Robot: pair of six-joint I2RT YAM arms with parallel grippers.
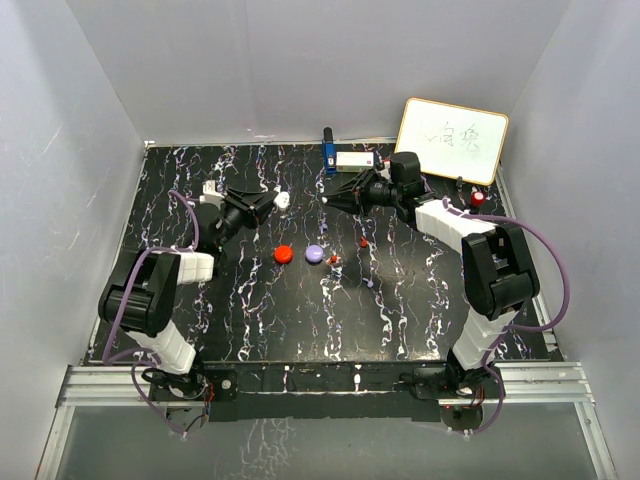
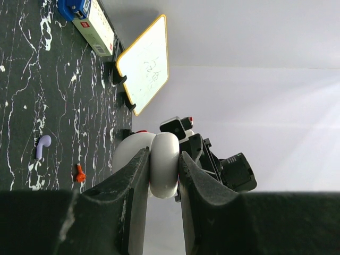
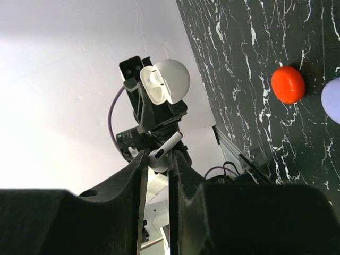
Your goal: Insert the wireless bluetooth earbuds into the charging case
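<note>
My left gripper is shut on a white charging case held up above the table. The case stands open in the right wrist view, its hollow inside facing the right gripper. Between the fingertips of my right gripper is a white earbud with a dark strip on its stem, pointing up and to the right. From above, that earbud is a small white spot, apart from the case, with a clear gap between. How deep the earbud sits between the fingers is hard to see.
On the dark marbled table lie a red case and a purple case. Small red earbuds and purple earbuds are scattered to their right. A box, a blue object and a whiteboard stand at the back.
</note>
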